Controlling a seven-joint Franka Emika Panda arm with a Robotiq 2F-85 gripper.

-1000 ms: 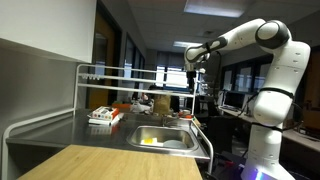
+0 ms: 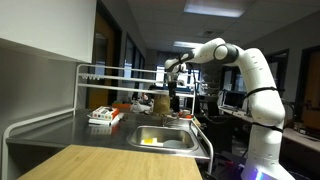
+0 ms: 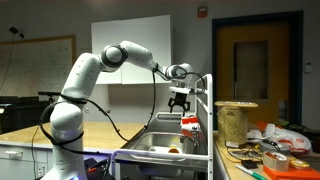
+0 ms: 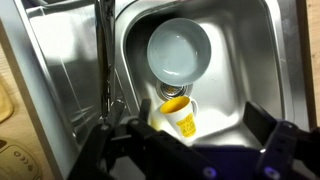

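Seen from above in the wrist view, a yellow and white mug (image 4: 181,118) lies tipped in the metal sink (image 4: 226,102), close to the drain. A round grey bowl (image 4: 180,52) rests farther up in the same basin, apart from the mug. My gripper hangs above the sink, its dark fingers spread wide and nothing held between them. From the side, the gripper (image 3: 180,105) stands well clear over the basin. In the first exterior view the mug (image 2: 150,141) shows as a small yellow patch.
Alongside the basin stands a tall faucet (image 4: 105,50). A white dish rack (image 2: 103,115) sits on the counter at the left. The wooden tabletop (image 2: 120,162) in front is bare. Cluttered items (image 3: 275,145) fill the right side.
The arm has swung left and lowered its gripper, from high at the right to over the sink. The mug and bowl appear unmoved.
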